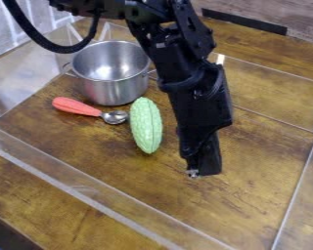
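Note:
My black gripper (199, 164) hangs low over the wooden table, just right of a pale green ridged vegetable (148, 125) lying lengthwise. I cannot tell how far apart its fingertips are, as they point down and overlap in this view. A steel pot (110, 70) stands behind and left of the vegetable, partly behind the arm. A spoon with an orange handle (78, 106) lies left of the vegetable, below the pot.
The table (264, 166) is clear to the right and in front. Clear panels or edges run along the left, front and right of the work area.

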